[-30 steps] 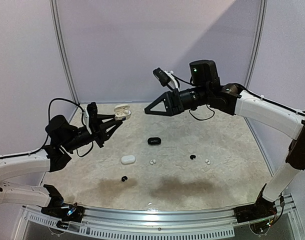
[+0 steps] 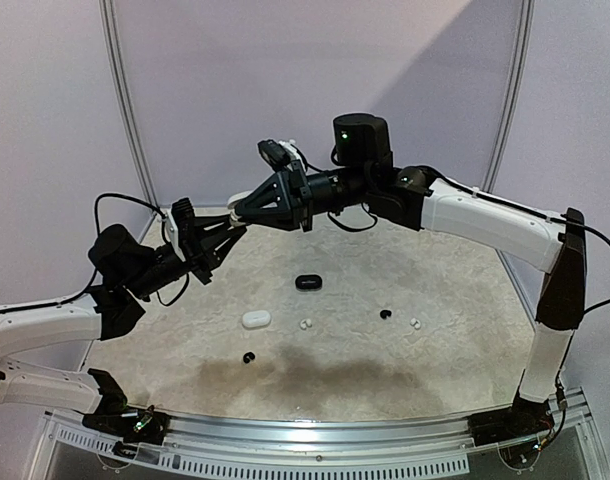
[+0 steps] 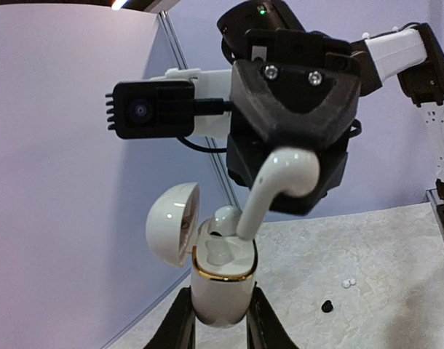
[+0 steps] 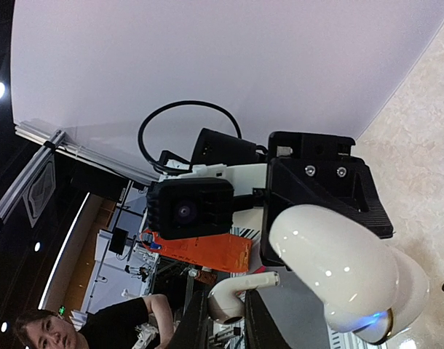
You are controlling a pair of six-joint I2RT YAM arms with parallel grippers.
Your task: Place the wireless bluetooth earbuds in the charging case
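My left gripper is shut on an open white charging case (image 3: 220, 283) with a gold band, held upright in the air at the left of centre in the top view, lid (image 3: 165, 222) raised. One rounded earbud shape shows in it. A white earbud, stem outward, is in my right gripper, shut on it just beside the case; in the left wrist view it (image 3: 273, 182) hangs above the case's opening, partly over it. In the right wrist view the case (image 4: 404, 291) shows a blue light.
On the table lie a black case (image 2: 308, 282), a white case (image 2: 256, 319), white earbuds (image 2: 306, 324), and black earbuds (image 2: 385, 314). A person (image 4: 47, 334) is visible outside the enclosure.
The right arm has moved left to the case held by my left gripper, bringing the right gripper right beside it. The left arm has shifted only slightly.
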